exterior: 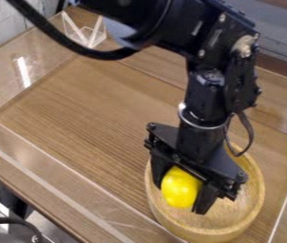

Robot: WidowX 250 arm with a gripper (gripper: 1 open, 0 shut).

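A yellow round object (180, 188) sits in a light wooden bowl (220, 224) at the lower right of the camera view. My black gripper (184, 180) is down over the bowl, its fingers around the yellow object, which they partly hide. The gripper is open; whether both fingertips touch the object is hard to see.
The wooden tabletop (76, 114) is bare to the left. At the back stands a white wire-like object (86, 27). The near left edge of the table drops away to dark cables.
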